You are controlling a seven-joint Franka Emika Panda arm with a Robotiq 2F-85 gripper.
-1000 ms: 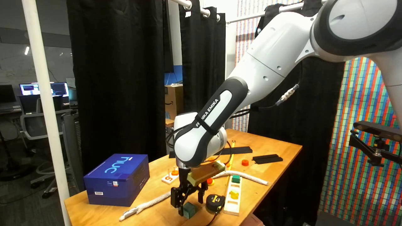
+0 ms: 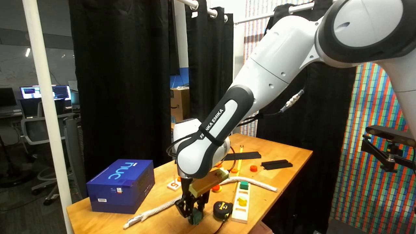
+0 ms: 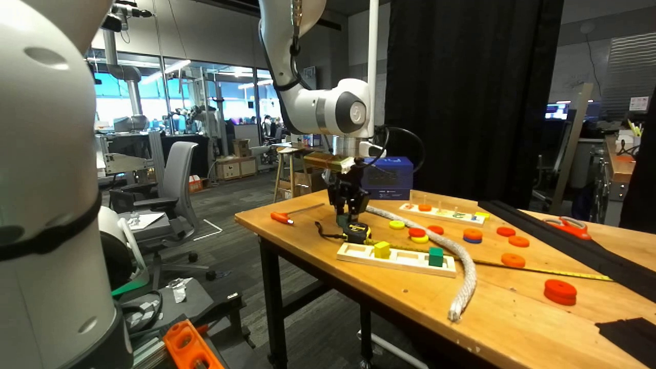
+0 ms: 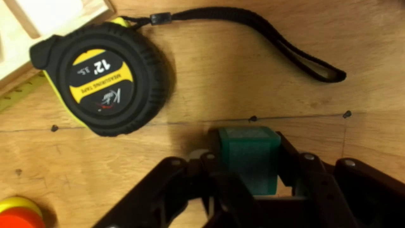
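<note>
A green block [image 4: 250, 163] sits between the black fingers of my gripper, which is shut on it. In exterior view 1 the gripper [image 2: 195, 212] is low over the near part of the table, with the green block [image 2: 196, 216] partly covered by the fingers. Exterior view 2 shows the gripper [image 3: 348, 215] behind the tape measure, and there the block is mostly hidden. Whether the block touches the tabletop is hard to tell.
Close by lies a black and yellow tape measure [image 4: 100, 78], its strap [image 4: 262, 28] looped on the table. A wooden tray [image 3: 400, 261] holds a yellow block [image 3: 382, 249] and another green block [image 3: 436, 256]. A white rope [image 2: 163, 206], a blue box [image 2: 121, 187] and several coloured rings surround the arm.
The gripper was open around the green block one second ago; its fingers have closed on it. The arm has shifted slightly left in exterior view 1.
</note>
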